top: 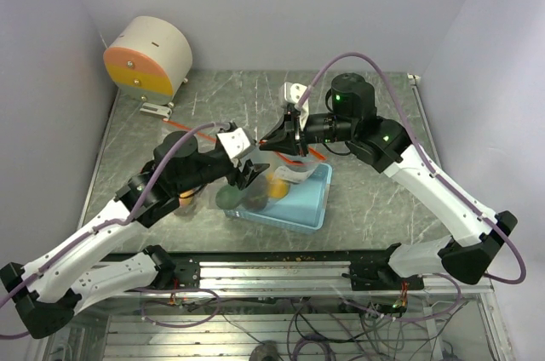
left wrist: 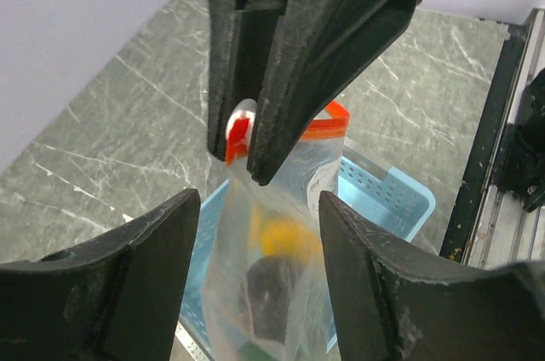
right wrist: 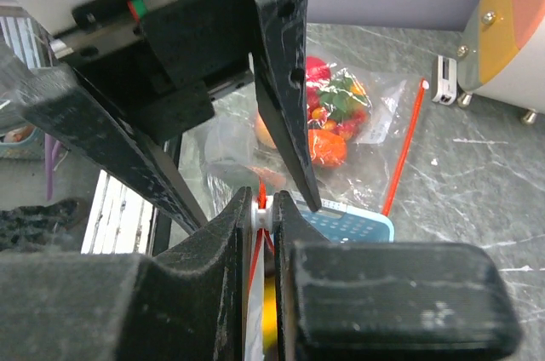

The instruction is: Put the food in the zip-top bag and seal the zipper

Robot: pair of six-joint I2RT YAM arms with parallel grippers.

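Observation:
A clear zip bag with yellow, dark and green food hangs over the blue basket. My right gripper is shut on the bag's orange-edged top at the zipper's white slider. My left gripper stands part open just beside it; in the left wrist view its fingers frame the bag below the right gripper's tips, and I cannot tell that they touch it. A second bag with red, orange and green food lies on the counter at the left, largely hidden by the left arm in the top view.
A white drum with an orange-yellow face stands at the back left, a small white block beside it. The metal rail runs along the front edge. Bare counter lies right and behind the basket.

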